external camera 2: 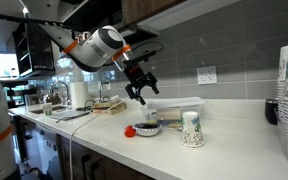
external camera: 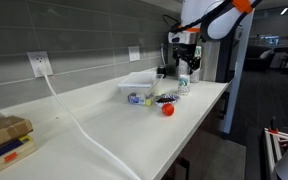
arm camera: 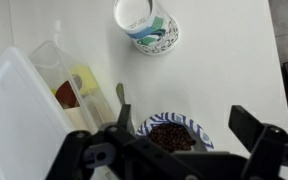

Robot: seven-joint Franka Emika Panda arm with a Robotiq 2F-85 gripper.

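Observation:
My gripper is open above the counter, a wide gap between its two dark fingers. Beneath it in the wrist view lies a bowl with a blue-patterned rim (arm camera: 195, 130), filled with dark red bean-like pieces. The fingers partly cover the bowl, and I see nothing held. In the second exterior view the gripper (external camera 2: 141, 96) hangs above the bowl (external camera 2: 144, 127), clear of it. A white patterned cup (external camera 2: 191, 131) stands upside down beside the bowl. Close to the bowl's other side sits a small red round object (external camera 2: 130, 131).
A white bin (external camera: 141, 83) stands along the wall, and a spoon-like utensil (arm camera: 122, 94) shows beside it. Boxes (external camera: 2, 137) are stacked at the far left. Most of the long counter (external camera: 114, 140) between is bare, apart from a white cable.

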